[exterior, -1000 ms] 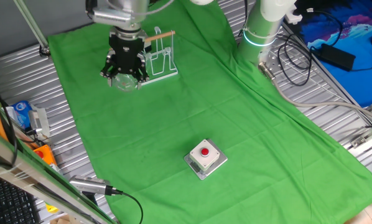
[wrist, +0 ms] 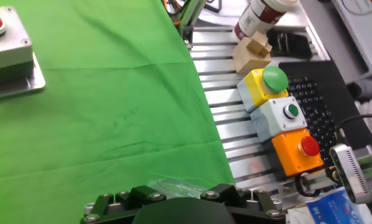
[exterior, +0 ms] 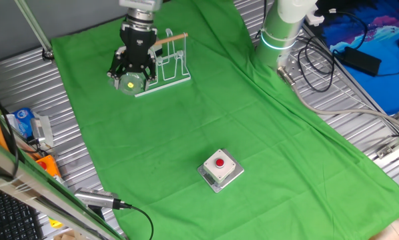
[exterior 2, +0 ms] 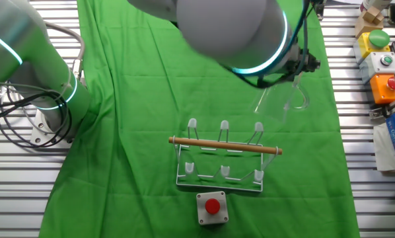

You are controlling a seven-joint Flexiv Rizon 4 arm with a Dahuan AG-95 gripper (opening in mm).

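A clear glass mug point(exterior: 131, 85) is between the fingers of my gripper point(exterior: 132, 76), which looks shut on it. In exterior view 2 the mug point(exterior 2: 277, 99) hangs to the upper right of the rack, its handle toward the right. Only a sliver of glass point(wrist: 176, 186) shows between the fingers in the wrist view. A white wire rack point(exterior: 175, 67) with a wooden bar point(exterior: 172, 39) stands just beside the gripper. From exterior view 2, the rack point(exterior 2: 220, 188) has several upright prongs with white tips, all without cups.
A box with a red button point(exterior: 219, 164) sits on the green cloth, well away from the rack. Yellow, white and orange button boxes point(wrist: 292, 151) stand off the cloth beside a keyboard point(wrist: 326, 102). Open cloth lies between.
My wrist has tilted and its upper part has risen in the view. The mug has stayed with the gripper, shifting slightly left and up. Rack and button box are unmoved.
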